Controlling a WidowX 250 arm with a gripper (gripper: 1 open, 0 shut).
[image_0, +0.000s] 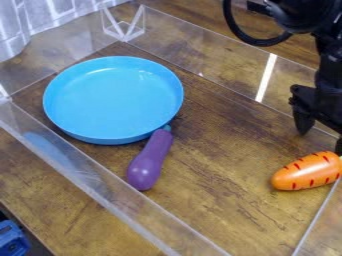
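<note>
The black gripper (317, 112) is at the right edge of the camera view, partly cut off, just above an orange toy carrot (303, 172) with dark stripes. Whether its fingers are open or shut is unclear. A blue plate (112, 98) lies at the left, with a purple toy eggplant (150, 160) just below its lower right.
Clear plastic walls border the wooden surface (214, 190). The middle of the surface is bare. A small blue object (8, 238) is at the lower left corner, and a white cloth (34, 25) is at the upper left.
</note>
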